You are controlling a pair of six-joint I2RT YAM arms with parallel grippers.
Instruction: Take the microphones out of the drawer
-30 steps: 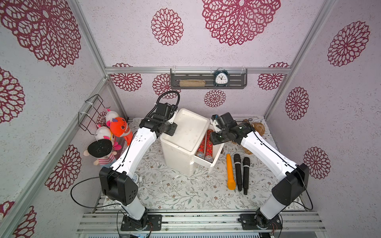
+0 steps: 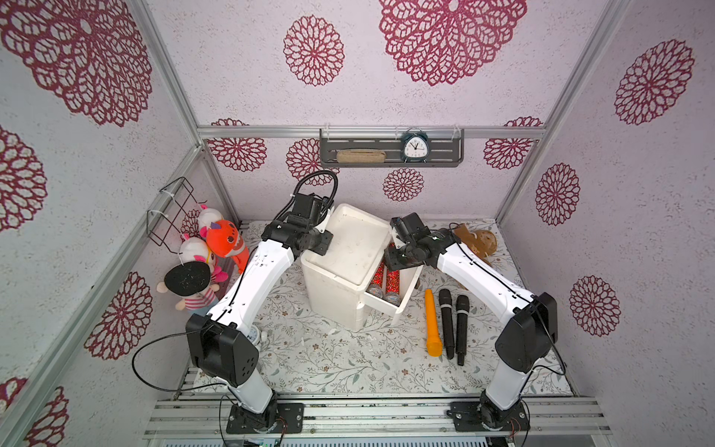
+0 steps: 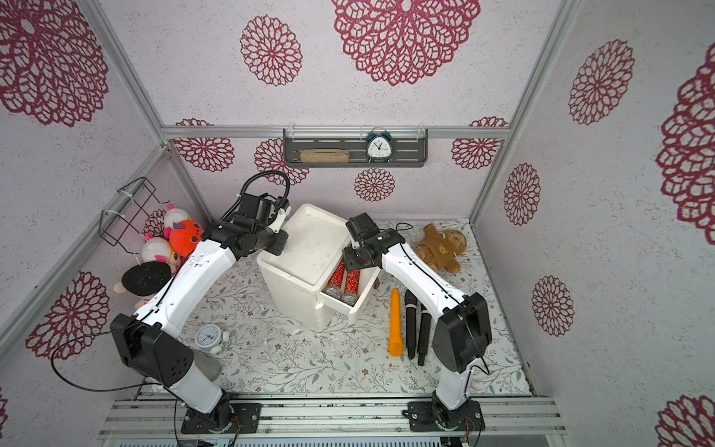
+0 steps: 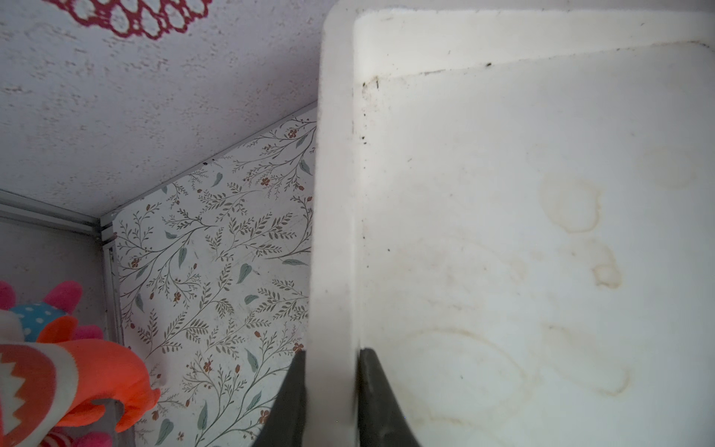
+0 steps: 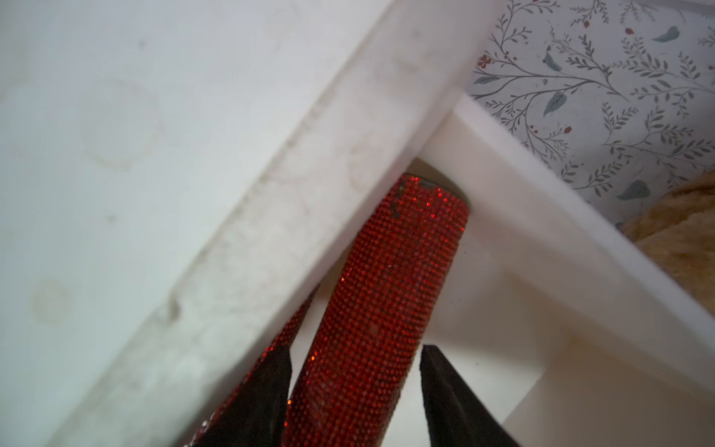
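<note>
Two red glittery microphones lie side by side in the pulled-out white drawer [image 3: 362, 298]. The right-hand microphone [image 5: 380, 298] runs between the parted fingers of my right gripper, which is open around it. Part of the other microphone [image 5: 257, 372] is hidden below the cabinet's top edge. My left gripper is shut on the raised rim of the white cabinet [image 4: 333, 246], one finger on each side of it.
An orange microphone [image 2: 432, 324] and two black ones lie on the table right of the drawer. A brown plush toy [image 3: 441, 248] sits behind. Plush toys [image 2: 225, 238] hang at left. The front middle of the table is clear.
My right gripper has shifted slightly left, over the right-hand red microphone in the drawer. My left arm has stayed still on the cabinet rim.
</note>
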